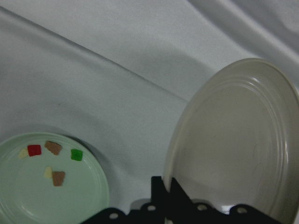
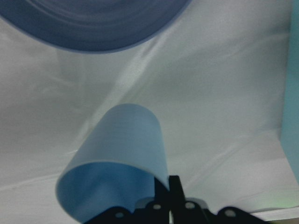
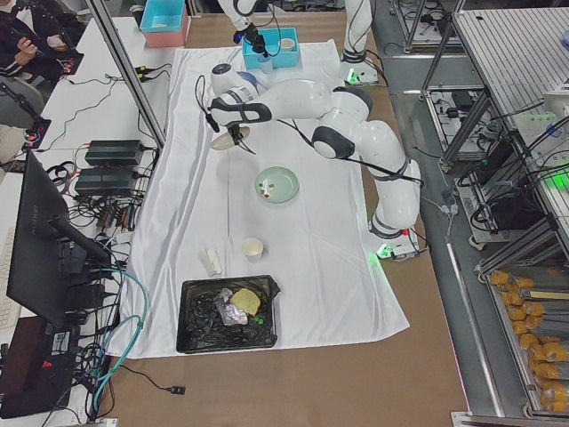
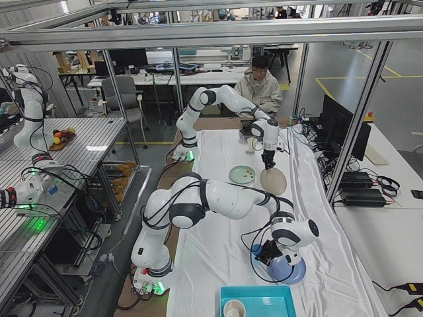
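Observation:
A cream plate [image 1: 233,135] is held tilted by my left gripper, shut on its rim; in the camera right view it hangs right of centre of the cloth [image 4: 273,182]. Beside it lies a green plate [image 1: 51,186] with several small food pieces. My right gripper is shut on the rim of a light blue cup [image 2: 112,144], tilted, near a blue plate [image 2: 93,23].
A turquoise bin [image 4: 258,297] with a cup stands at one end of the cloth. At the other end are a black tray [image 3: 228,329], a cream cup [image 3: 252,250] and a white item [image 3: 212,261].

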